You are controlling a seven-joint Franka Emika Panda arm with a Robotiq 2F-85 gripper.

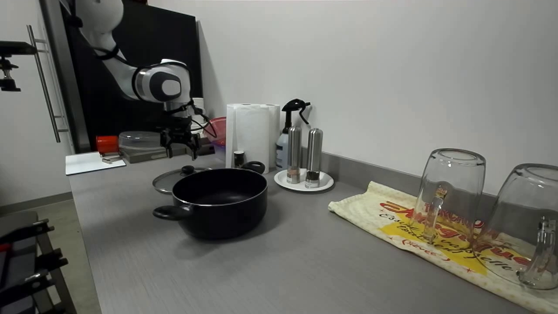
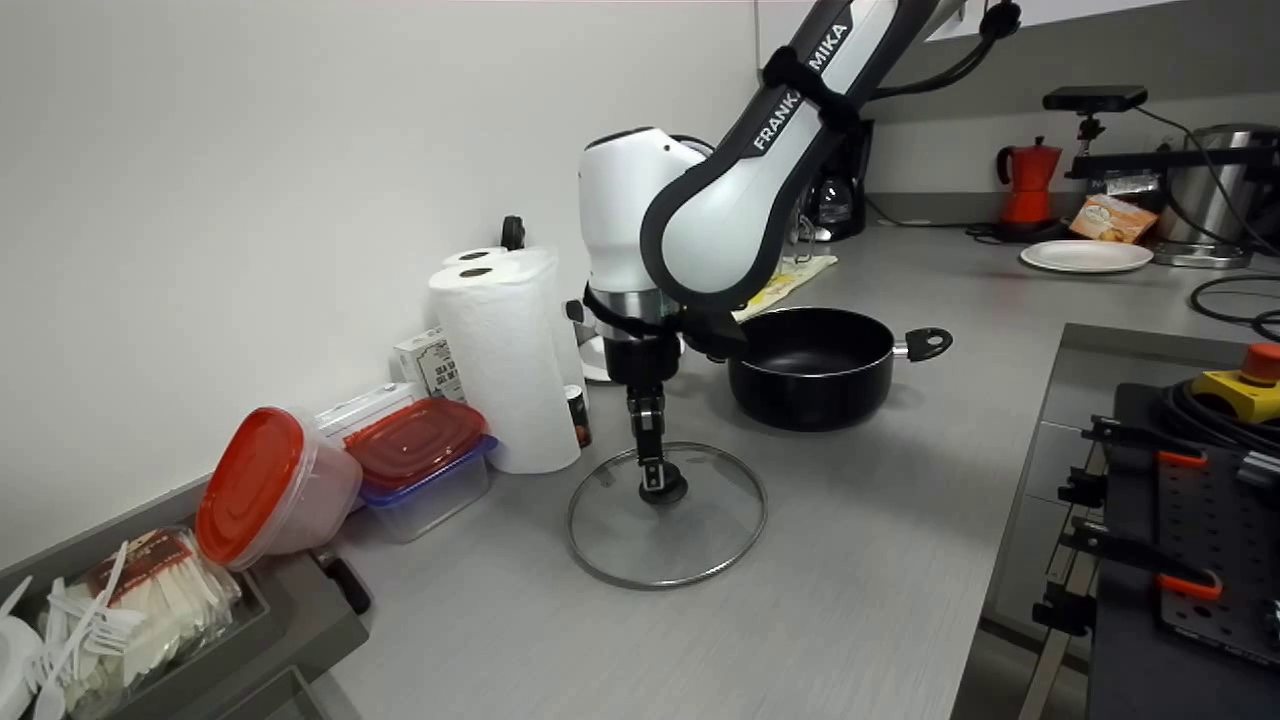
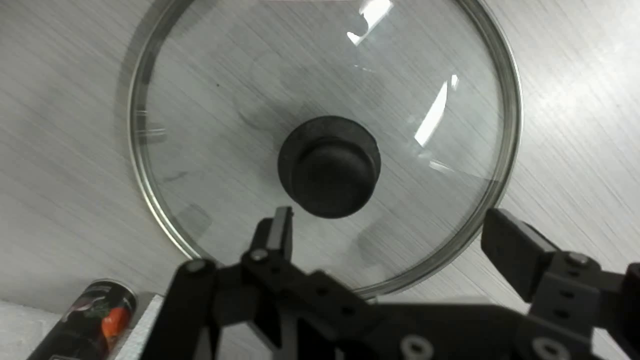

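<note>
A round glass lid with a metal rim lies flat on the grey counter, its black knob upright at the centre. My gripper is above the lid with its fingers wide apart. In the wrist view, the knob appears beyond the gap between the fingers, and nothing is held. The second exterior view shows the fingers overlapping the knob, though the height between them is hard to judge there. A black pot with two side handles stands uncovered and looks empty, beside the lid.
Paper towel rolls and a small dark jar stand close behind the lid. Plastic containers are near the wall. Two shakers on a white plate stand behind the pot. The front of the counter is clear.
</note>
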